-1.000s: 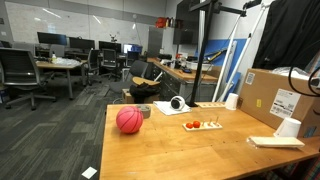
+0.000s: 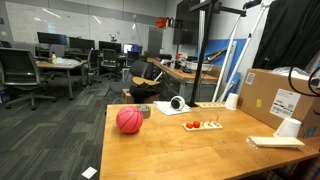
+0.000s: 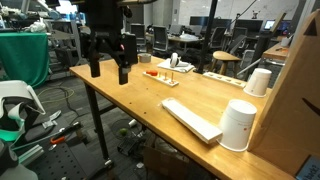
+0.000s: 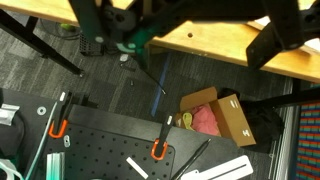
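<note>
My gripper (image 3: 110, 74) hangs at the left of exterior view 2, above the near edge of the wooden table (image 3: 150, 97). Its dark fingers stand apart with nothing between them. In the wrist view the gripper also looks open, its fingers at the top, over the table edge and the floor. On the table are a pinkish-red ball (image 2: 129, 119), a small pale rack (image 2: 213, 126) with red round pieces, a white slab (image 3: 192, 121) and a white cup (image 3: 237, 125) near the front edge. None touches the gripper.
Beside the cup stands a large cardboard box (image 2: 270, 95). A second white cup (image 3: 258, 82) is farther back. Below the table, the wrist view shows an open carton (image 4: 218, 117) and a dark perforated plate (image 4: 100, 150) with tools. The table's middle is clear.
</note>
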